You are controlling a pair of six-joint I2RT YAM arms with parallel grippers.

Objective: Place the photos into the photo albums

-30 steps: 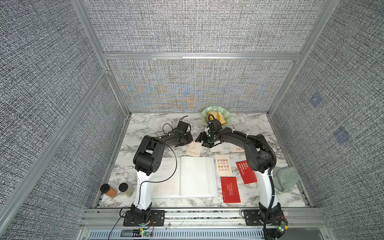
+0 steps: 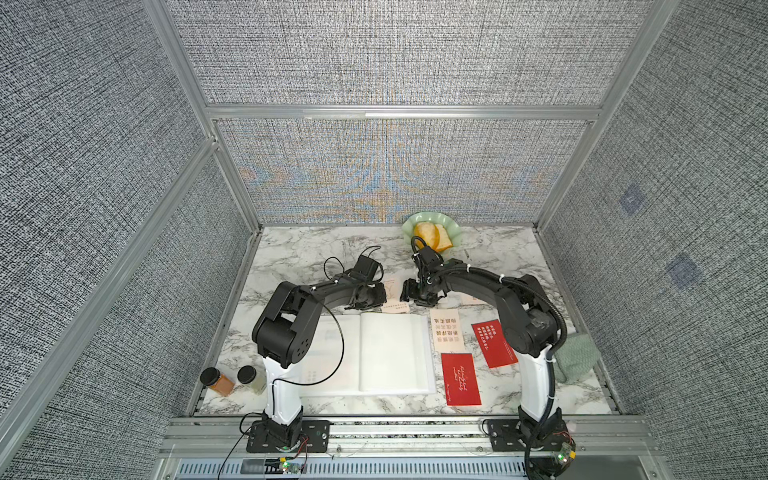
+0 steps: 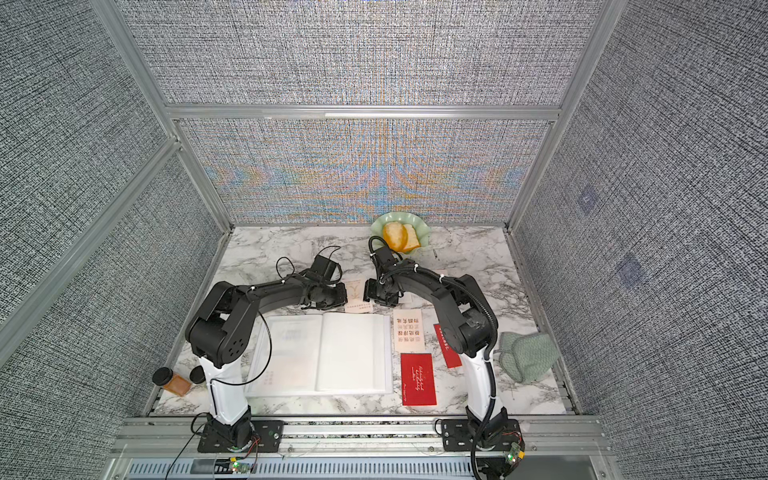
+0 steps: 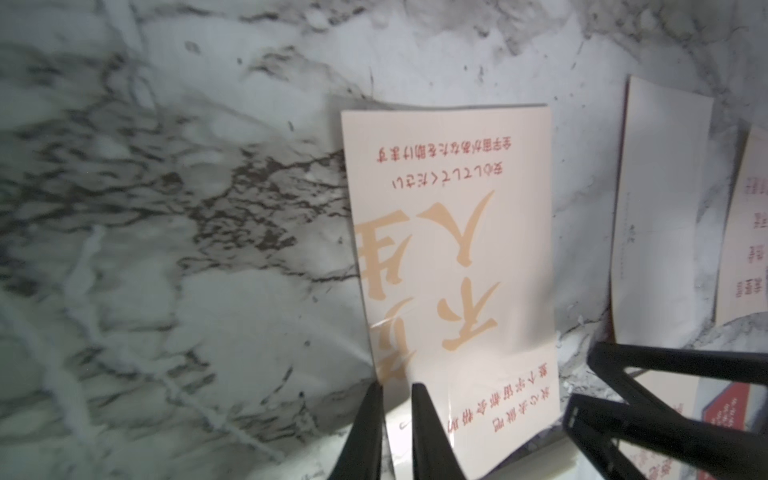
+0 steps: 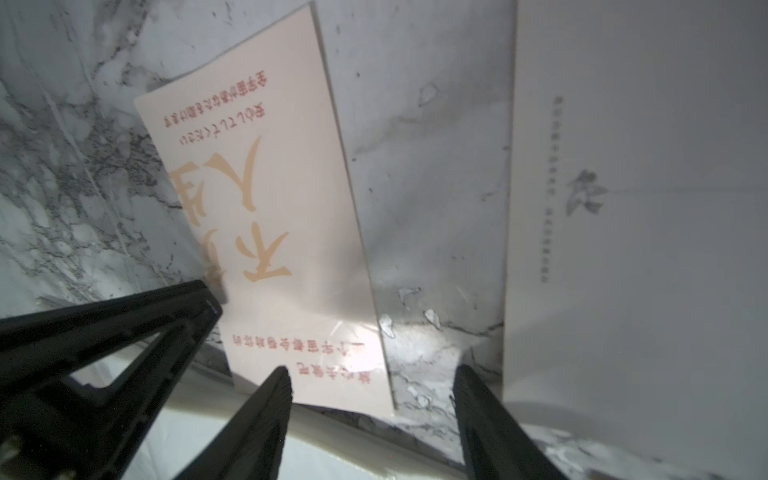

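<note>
A cream card with orange characters [image 4: 472, 232] lies on the marble table just behind the open white album [image 2: 396, 352]. My left gripper is shut at this card's left edge, near its front end; whether the thin edge is pinched cannot be told. Standing open, my right gripper has its fingers spread above the card's front right corner, which appears between them. A blank-looking pale card [image 5: 632, 240] lies to the right. Farther forward are a card with brown lettering [image 2: 447, 330], a red card [image 2: 461, 379] and another red card [image 2: 495, 343].
Two dark-lidded jars stand at the front left, one of them orange-brown [image 2: 217, 381]. A green bowl [image 2: 453, 228] with bread is at the back, close to my right arm. A grey-green cloth [image 2: 577, 357] lies at the right. The back left of the table is clear.
The left gripper has moved forward. The cream card has shifted slightly right and straightened. The right gripper has moved slightly forward.
</note>
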